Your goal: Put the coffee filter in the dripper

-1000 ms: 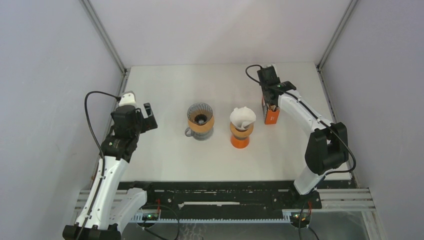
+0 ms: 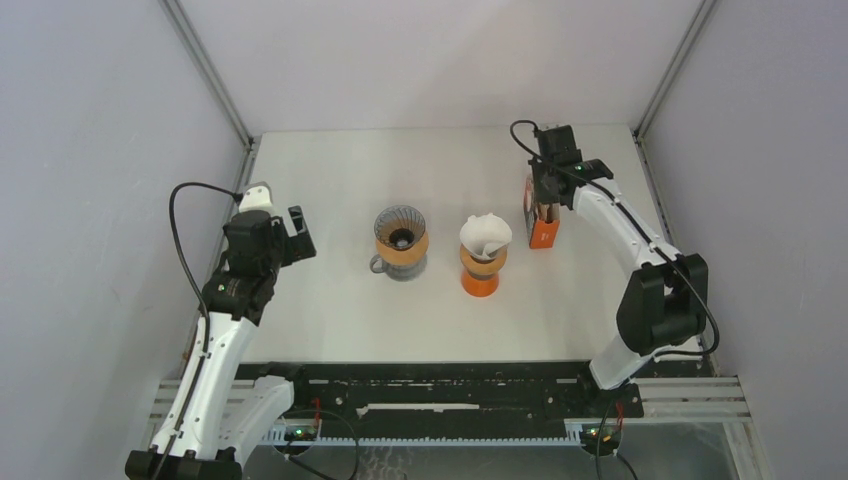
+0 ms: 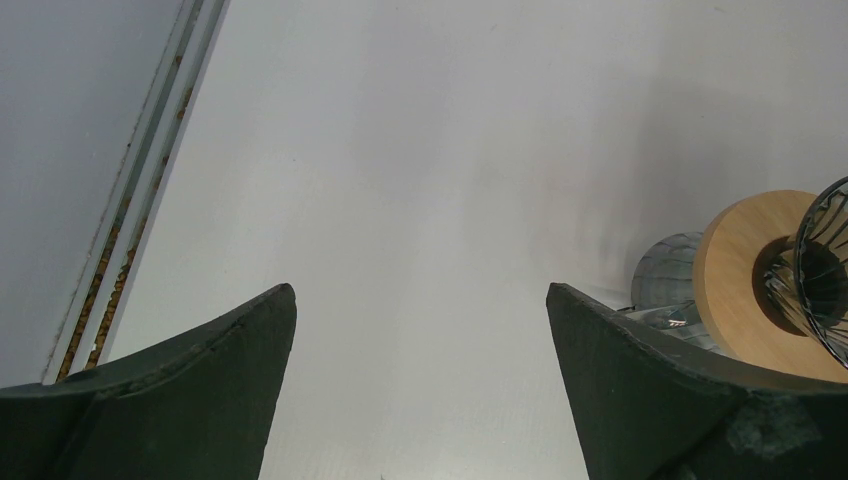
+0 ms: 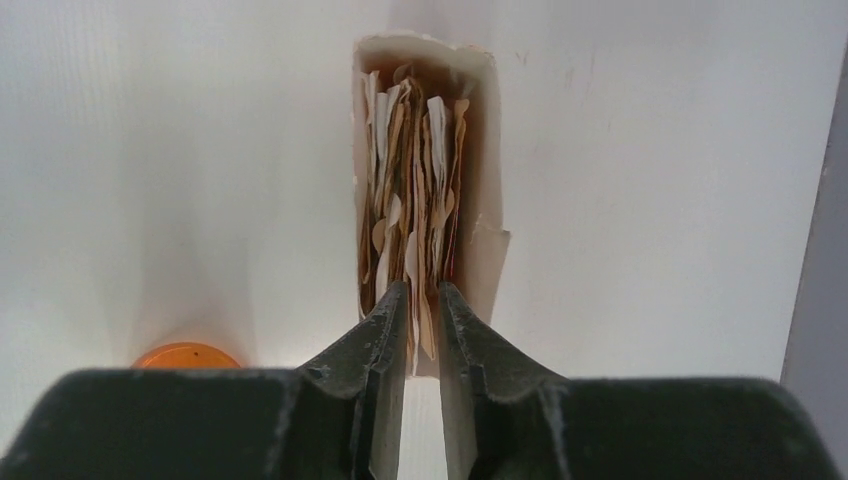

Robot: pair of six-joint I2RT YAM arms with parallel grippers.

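Brown and white paper filters [image 4: 412, 190] stand packed on edge in an open-topped orange box [image 2: 541, 236] at the right. My right gripper hangs over them, open by a narrow gap, its fingertips lined up above the near part of the stack. Whether a paper edge lies between them, I cannot tell. A wire cone dripper [image 2: 400, 222] sits in a wooden collar on a glass mug at mid-table, empty inside. To its right, a white wavy-rimmed cone [image 2: 485, 232] rests in another wooden collar. Left of the mug, my left gripper is wide open and empty.
An orange base [image 2: 480, 284] supports the white cone, between the mug and the filter box. The glass mug's handle [image 2: 377, 264] points left. Bare white table lies behind and in front of these things; walls bound both sides.
My right gripper has shifted a little to the right over the box. The left arm, both cones and the box have stayed put.
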